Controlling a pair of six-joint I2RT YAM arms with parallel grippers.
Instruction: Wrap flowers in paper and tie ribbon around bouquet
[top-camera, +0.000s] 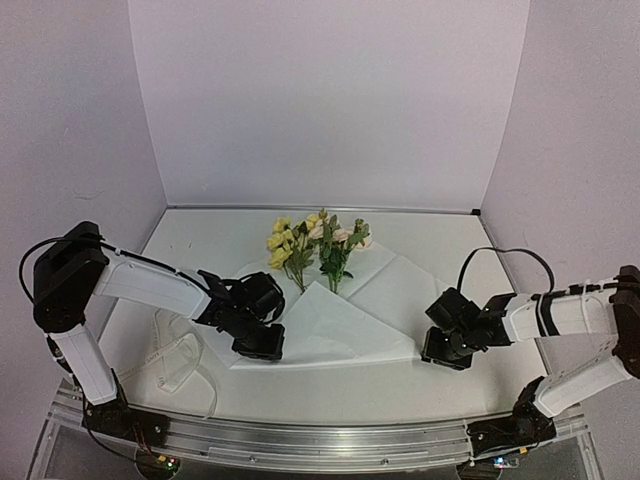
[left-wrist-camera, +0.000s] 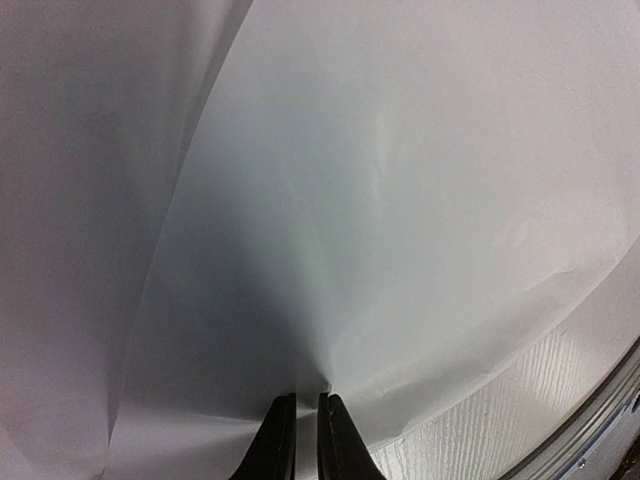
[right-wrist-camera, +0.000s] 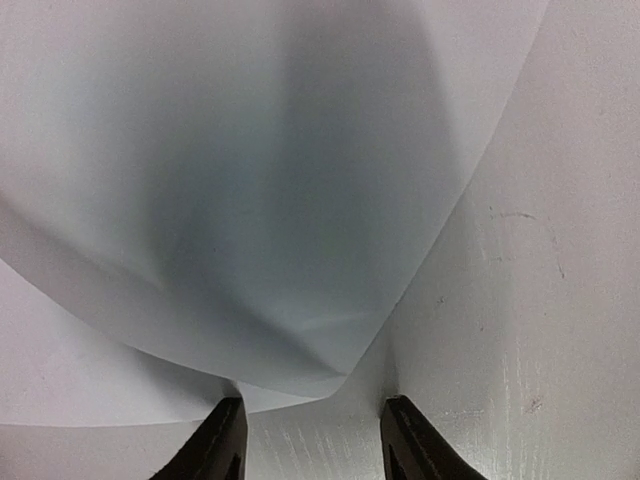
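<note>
A white wrapping paper (top-camera: 330, 325) lies folded up over the stems of two flower bunches, yellow flowers (top-camera: 288, 242) and pale flowers (top-camera: 345, 238) with green leaves. At the paper's lower left, my left gripper (top-camera: 258, 352) is down low. In the left wrist view its fingers (left-wrist-camera: 342, 445) stand close together, and creases in the paper (left-wrist-camera: 380, 200) run into the tips, so it appears shut on the paper. My right gripper (top-camera: 445, 360) is at the paper's right corner. The right wrist view shows its fingers (right-wrist-camera: 228, 440) wide apart, the paper's corner (right-wrist-camera: 320, 375) just ahead of the gap.
A loose white ribbon (top-camera: 180, 360) lies in loops on the table left of the paper, partly under the left arm. Clear table (top-camera: 330, 390) stretches along the front, before the metal rail (top-camera: 330, 445).
</note>
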